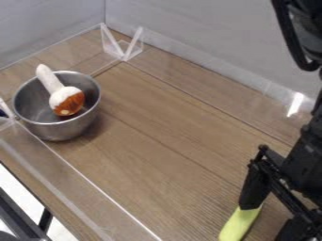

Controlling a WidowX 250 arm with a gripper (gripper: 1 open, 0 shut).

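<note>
The black gripper (270,188) is at the lower right, over a yellow-green elongated object (238,224) lying on the wooden counter near its front. The fingers reach down around the top end of that object; the dark shapes hide much of it, and whether they touch it is unclear. A steel bowl (45,121) at the left holds a white-handled item with an orange-brown end (70,100).
The wooden counter (157,141) is clear through the middle. A white wall runs along the back, with a small clear plastic item (122,45) at the back left.
</note>
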